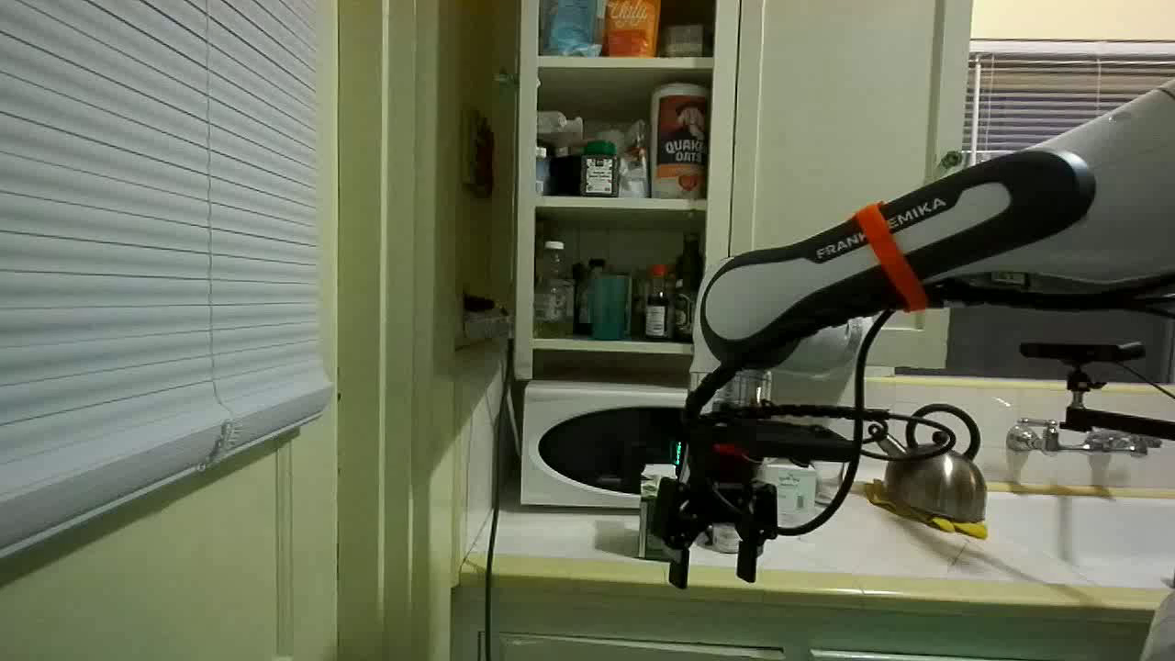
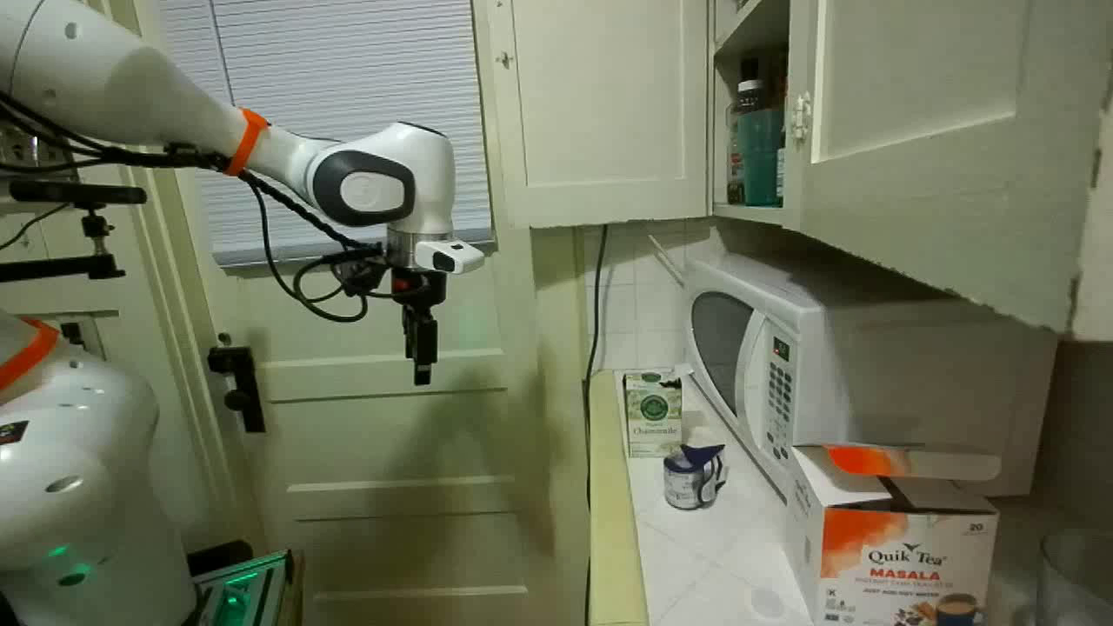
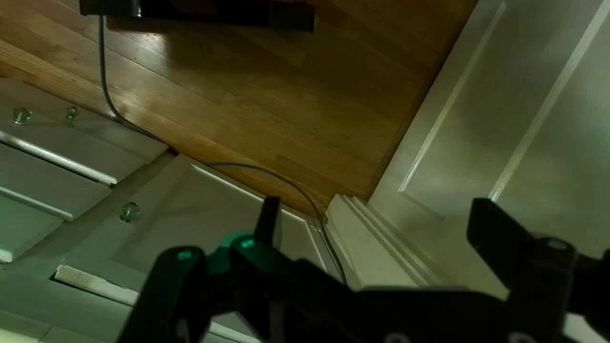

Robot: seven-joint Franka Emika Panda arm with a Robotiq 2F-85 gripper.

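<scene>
My gripper point(image 1: 713, 573) hangs open with its fingers pointing down, and nothing is between them. In the second exterior view the gripper point(image 2: 422, 376) is in the air before the door, left of the counter and apart from everything on it. From the wrist view, the spread fingertips point(image 3: 267, 220) have only the wood floor point(image 3: 297, 114), cabinet fronts and door below. On the counter stand a green and white chamomile tea box point(image 2: 654, 416) and, just nearer the camera, a small mug point(image 2: 689, 480) with something dark blue on it. The mug is mostly hidden behind the gripper in the first exterior view.
A white microwave point(image 2: 824, 344) fills the counter's back corner. Near it stands an opened Quik Tea box point(image 2: 908, 553). A kettle point(image 1: 936, 485) is by the sink point(image 1: 1102, 545). Above, an open cupboard point(image 1: 622, 204) holds bottles and oats. Air around the gripper is clear.
</scene>
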